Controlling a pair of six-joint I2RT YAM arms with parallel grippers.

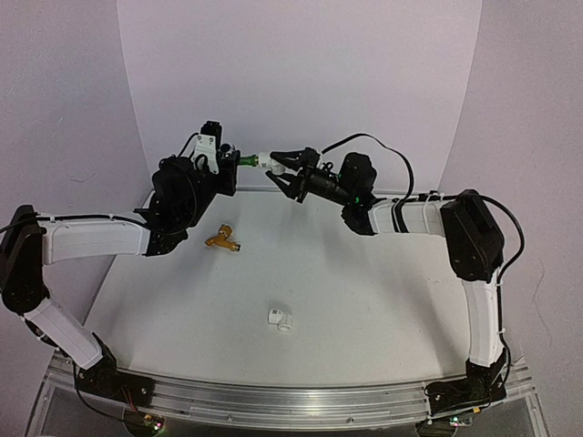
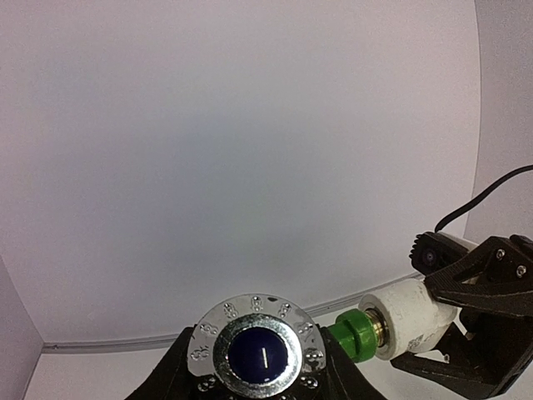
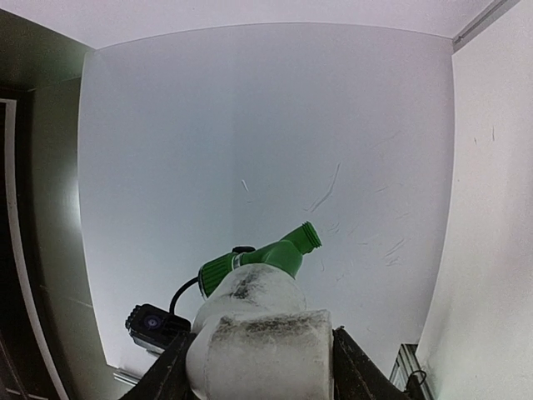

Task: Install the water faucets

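Note:
In the top view my left gripper (image 1: 231, 169) is shut on a green faucet (image 1: 248, 161). Facing it, my right gripper (image 1: 279, 167) is shut on a white pipe fitting (image 1: 266, 161), end to end with the faucet. The left wrist view shows the faucet's round blue-centred end (image 2: 258, 354) between the black fingers, and its green collar (image 2: 358, 335) just short of the fitting (image 2: 412, 318), with a band of brass thread showing between. In the right wrist view the white fitting (image 3: 266, 354) fills the fingers, and the green faucet's threaded mouth (image 3: 310, 236) points up and right behind it.
An orange-brown faucet (image 1: 222, 238) lies on the white table (image 1: 364, 300) at left. Another white fitting (image 1: 281, 320) lies near the front middle. The right half of the table is clear; walls stand on three sides.

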